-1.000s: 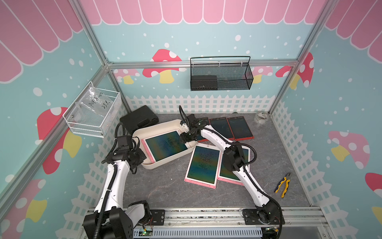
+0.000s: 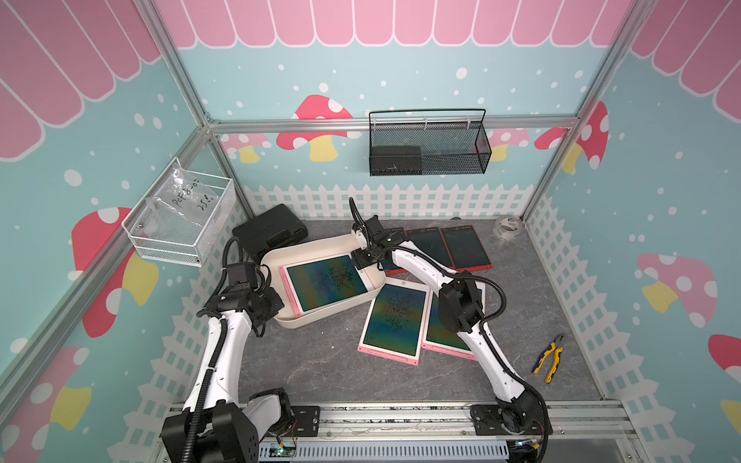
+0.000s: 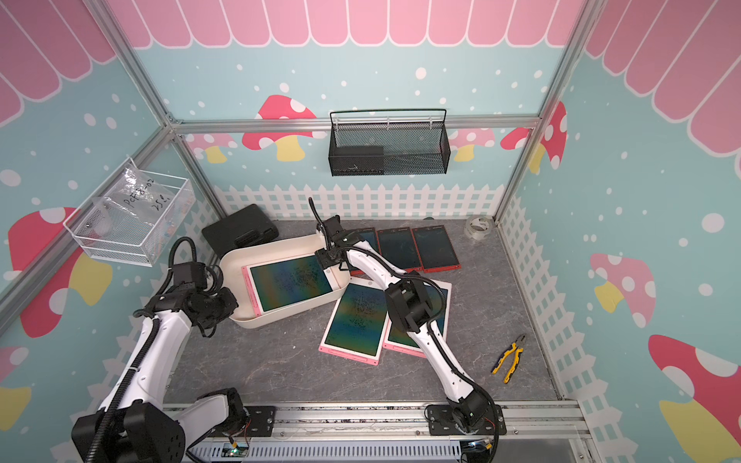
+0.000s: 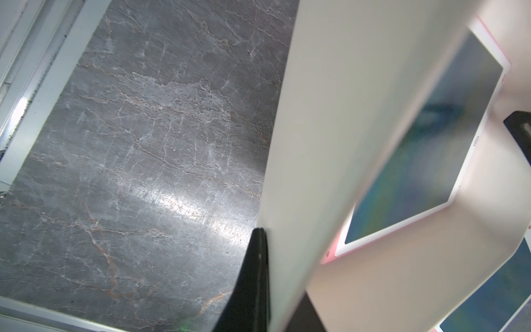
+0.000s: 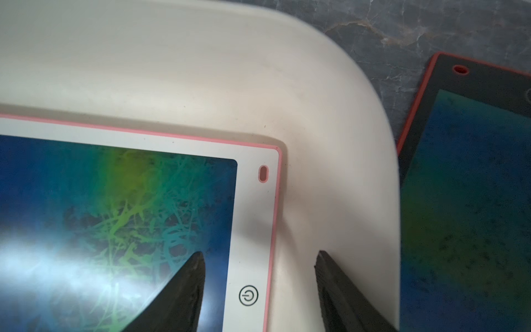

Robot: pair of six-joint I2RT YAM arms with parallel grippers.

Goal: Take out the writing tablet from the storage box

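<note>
A pink-edged writing tablet (image 2: pixel 326 281) lies in the cream storage box (image 2: pixel 328 311), its right end showing a power button in the right wrist view. My left gripper is shut on the box's left wall, one finger (image 4: pixel 253 282) outside it and the other inside. My right gripper stands partly open at the tablet's right end. One of its fingers (image 5: pixel 185 296) hangs over the screen, the other over the gap between tablet and box wall. Nothing is clasped between them.
Two pink-edged tablets (image 2: pixel 395 320) lie in front of the box on the right, several red-edged ones (image 2: pixel 465 247) behind. Pliers (image 2: pixel 549 359), tape (image 2: pixel 508 227) and a black case (image 2: pixel 270 231) lie farther out. The front left floor (image 2: pixel 308 359) is clear.
The box and its tablet have shifted slightly to the right. My right gripper has moved a little back and to the right. The left arm has stayed nearly still.
</note>
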